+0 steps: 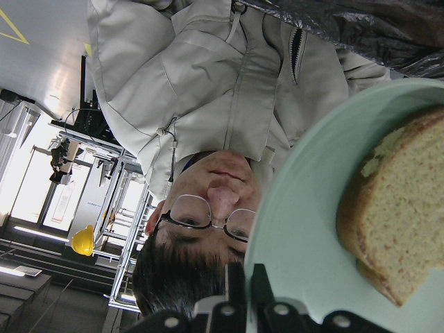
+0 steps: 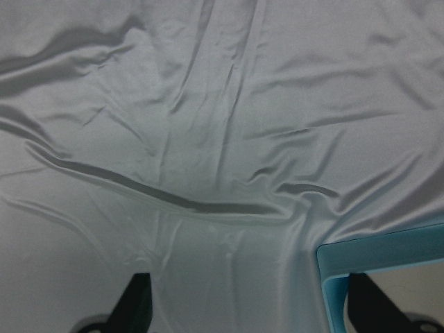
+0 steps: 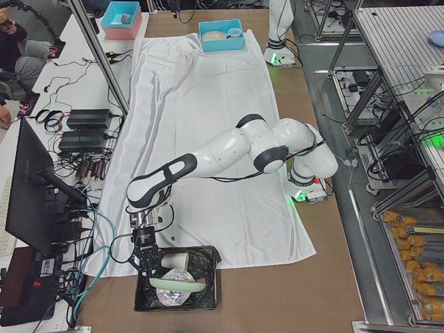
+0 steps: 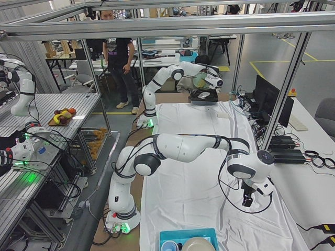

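My left gripper [image 3: 147, 263] is shut on the rim of a pale green plate [image 1: 298, 208], which is tilted on edge over a black-lined bin [image 3: 142, 302]. A slice of bread [image 1: 395, 215] sits against the plate in the left wrist view. Crumpled foil [image 3: 170, 297] and a white cup [image 3: 175, 259] lie in the bin. My right gripper stands open above the white cloth, with nothing seen between its fingers.
A blue bin [image 4: 167, 235] with a plate and a cup stands at the cloth's far end, partly below my right gripper. The middle of the cloth [image 3: 201, 97] is clear. A monitor [image 3: 31, 201] and cables line the left side.
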